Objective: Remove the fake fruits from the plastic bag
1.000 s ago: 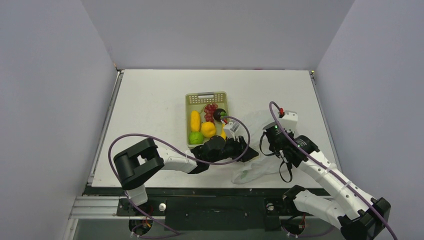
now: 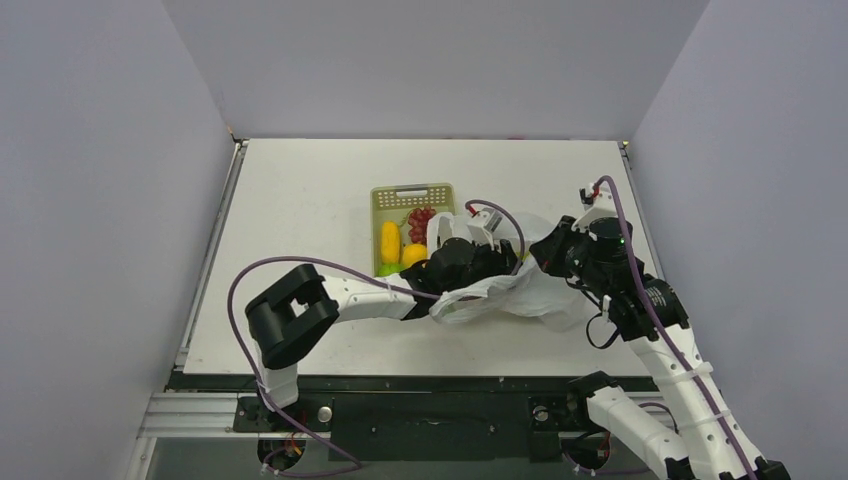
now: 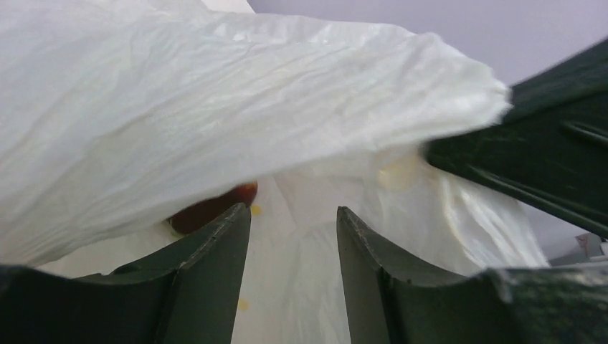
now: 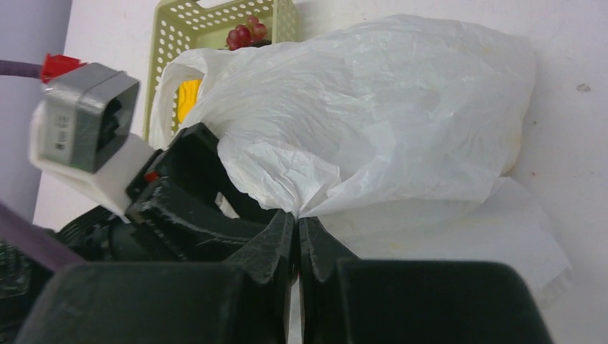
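The white plastic bag (image 2: 550,290) lies on the right half of the table, its edge raised. My right gripper is shut on that edge, the film bunched between its fingertips. At the bag's mouth my left gripper stands open, its fingers (image 3: 229,244) apart with only bag film behind them. Deeper inside the bag, partly covered by film, a dark red fruit (image 3: 215,208) shows at the left in the left wrist view. From above, the left gripper's tips are hidden by the arm and bag.
A green basket (image 2: 412,190) stands left of the bag, holding red grapes (image 2: 421,224), a long yellow fruit (image 2: 390,241), a round yellow fruit (image 2: 413,254) and a green one (image 2: 389,269). The table (image 2: 290,230) is clear at far left.
My left gripper has moved rightward into the bag's opening. My right gripper, keeping the bag edge, has gone away from the table's front.
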